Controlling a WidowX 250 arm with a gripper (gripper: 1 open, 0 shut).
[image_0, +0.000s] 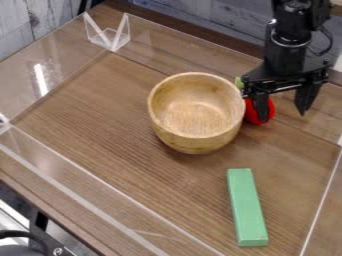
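Observation:
The black gripper (285, 85) is at the upper right of the camera view, pointing down, open, over a red object (262, 112) beside the wooden bowl (187, 130). The red object is partly hidden by the gripper and sits against the bowl's right side. A small bit of green shows behind it.
A long pale green block (246, 205) lies at the lower right. A clear V-shaped piece (104, 32) stands at the back left. The left and front of the wooden table (94, 160) are largely clear.

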